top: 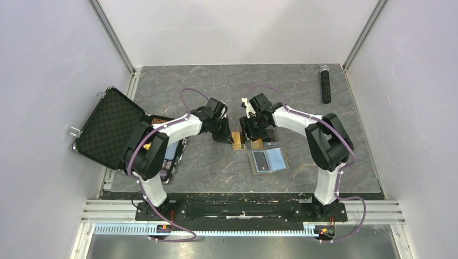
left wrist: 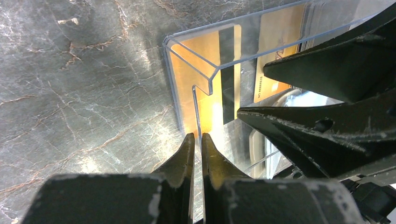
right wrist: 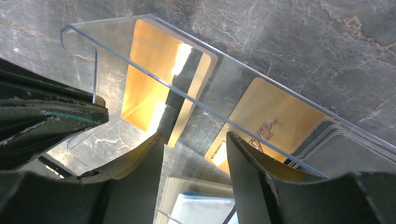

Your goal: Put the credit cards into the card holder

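Observation:
The clear card holder (left wrist: pixel 254 35) lies on the marble table with gold cards in it: one with a dark stripe (right wrist: pixel 147 72) at its end, another printed gold card (right wrist: pixel 268 116) beside it. My left gripper is shut on the thin clear end wall of the holder. My right gripper stands open above the holder, between the two gold cards in its view, with nothing seen gripped. Its dark fingers also reach into the left wrist view from the right.
An open black case (top: pixel 108 128) lies at the left. A pale blue wallet-like item (top: pixel 274 158) on a tray is just in front of the holder, and a microphone (top: pixel 325 86) lies at the back right. The back middle of the table is clear.

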